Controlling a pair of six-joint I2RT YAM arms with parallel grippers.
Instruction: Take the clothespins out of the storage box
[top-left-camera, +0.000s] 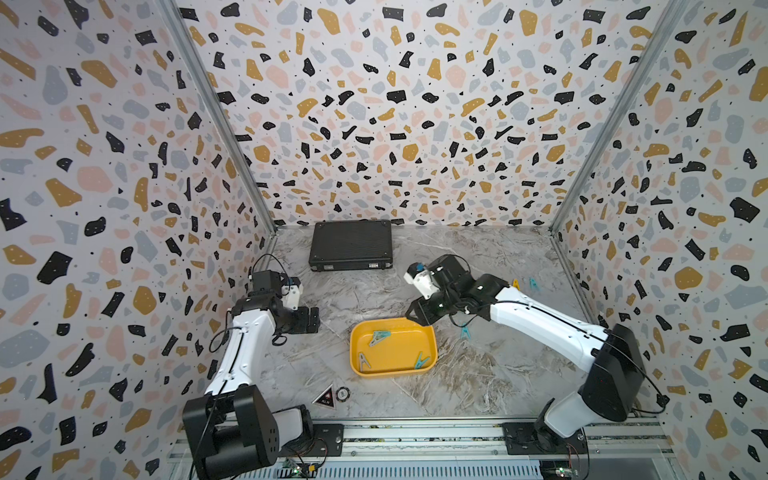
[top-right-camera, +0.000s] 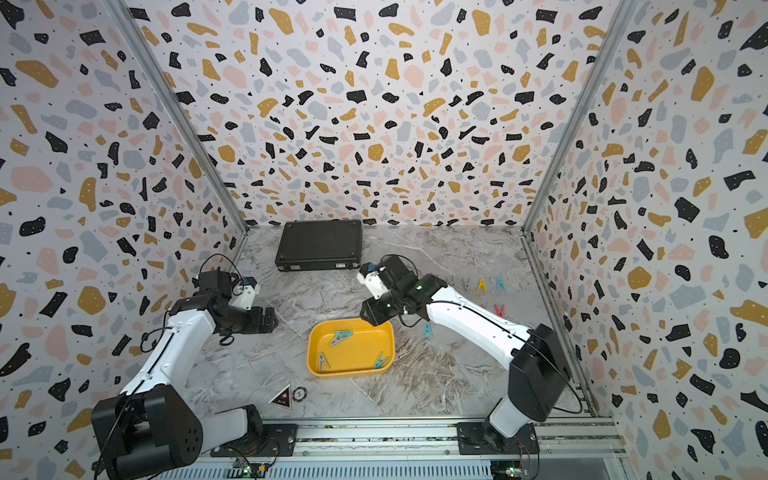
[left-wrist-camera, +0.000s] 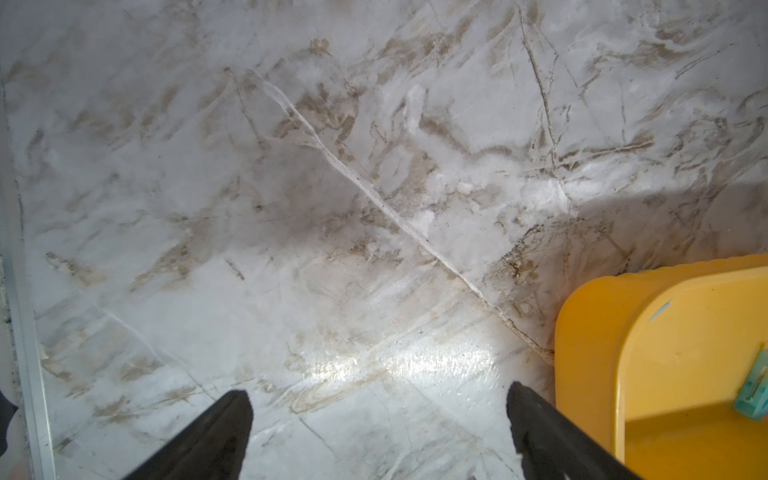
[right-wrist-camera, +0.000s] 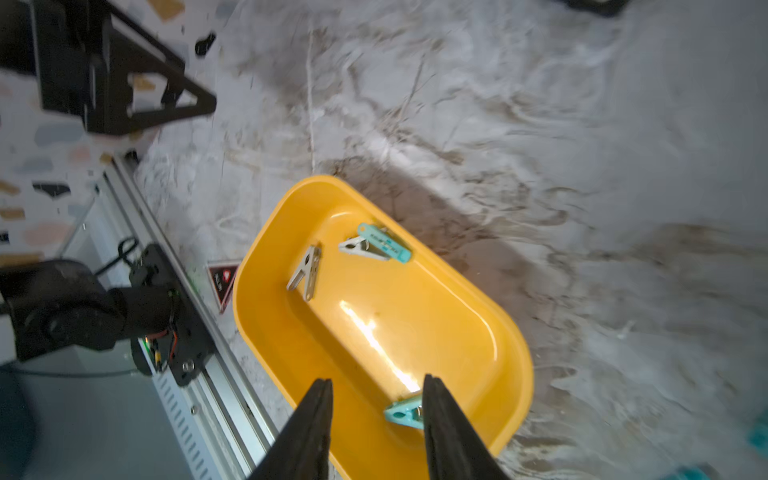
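Note:
A yellow storage box stands mid-table and holds four clothespins. One teal clothespin lies by its back wall, a grey one near its left end, and another teal one at its right end, partly hidden by a finger. Above the box's back right corner hovers my right gripper, its fingers apart with nothing held between them. My left gripper is open and empty over bare table, left of the box; the box's corner shows at the right of the left wrist view.
Several loose clothespins lie on the table's right side, among them a yellow one, a red one and a blue one. A black case sits at the back. The table between case and box is clear.

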